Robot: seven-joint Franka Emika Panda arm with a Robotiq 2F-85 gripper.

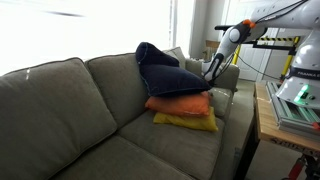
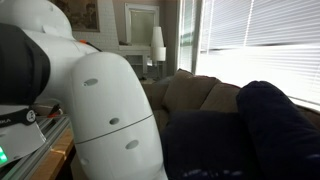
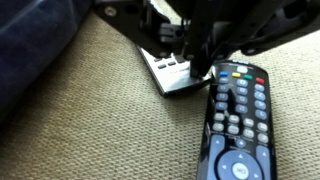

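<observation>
A silver-grey remote [image 3: 172,72] with pale buttons lies on the woven couch fabric in the wrist view, partly hidden under the gripper. My gripper comes in dark from the top of that view and is shut on the silver remote, near its end; the exact grip is blurred. Right beside it lies a black remote [image 3: 240,125] with coloured buttons and a round pad, its lower end cut off by the frame. From exterior view 1 the gripper is at the far end of the couch, its fingertips hard to make out behind the cushions.
Dark blue cushions [image 1: 170,76] rest on an orange cushion [image 1: 180,103] and a yellow one [image 1: 190,121], close to the arm. Dark blue cloth [image 3: 35,45] borders the wrist view's left. A wooden table [image 1: 270,120] stands right of the couch. The near seat [image 1: 150,155] is clear.
</observation>
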